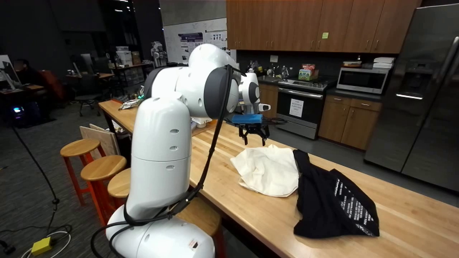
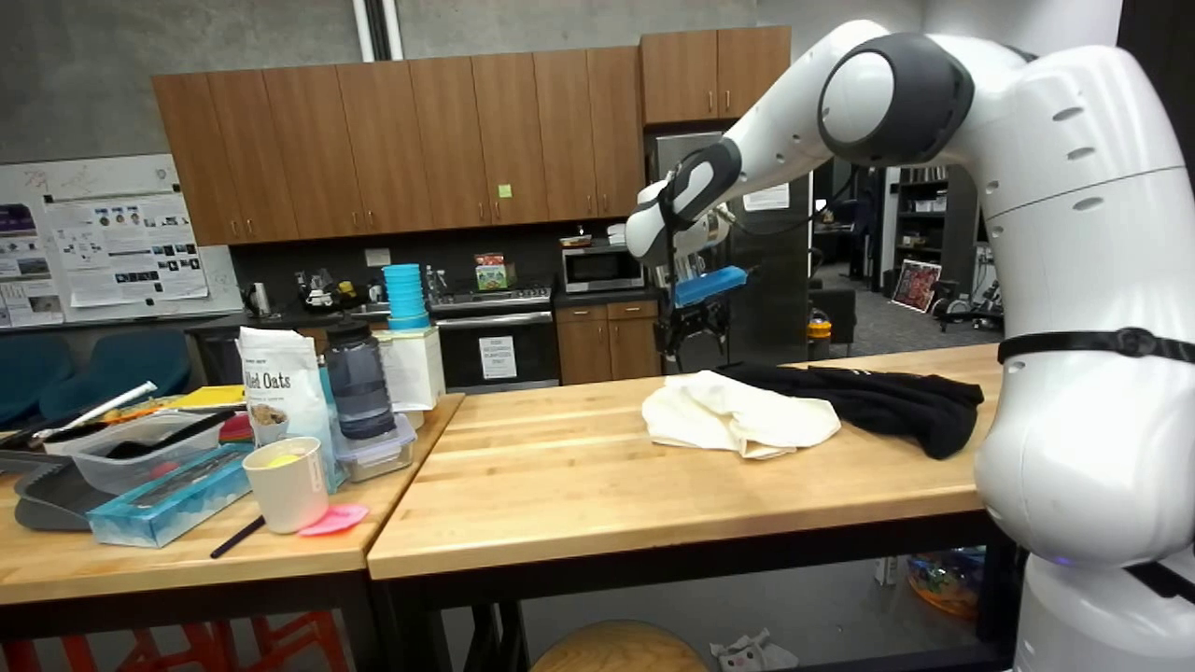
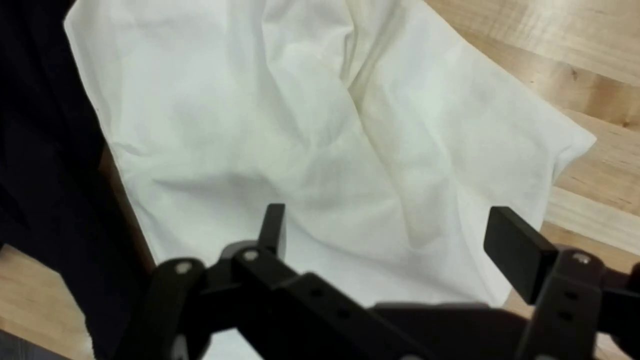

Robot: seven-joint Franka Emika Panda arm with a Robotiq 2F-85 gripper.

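Note:
A crumpled cream cloth point(image 1: 270, 171) lies on the wooden table, its folds filling much of the wrist view point(image 3: 240, 132). Against one side of it rests a black garment point(image 1: 333, 200) with white print. My gripper point(image 1: 254, 141) hangs over the far edge of the cream cloth, pointing down. In the wrist view its two fingers point(image 3: 516, 252) stand wide apart, with only the cloth visible below and nothing held. Seen in exterior view 2, the gripper point(image 2: 696, 357) is behind the cream cloth point(image 2: 739, 414), and its fingertips are hard to make out.
Bare tabletop point(image 2: 538, 482) stretches left of the cloth in exterior view 2. A second table there carries an oats bag point(image 2: 280, 386), a white cup point(image 2: 286, 483), a dark bottle point(image 2: 358, 386) and several containers. Stools point(image 1: 103, 168) stand along the near side.

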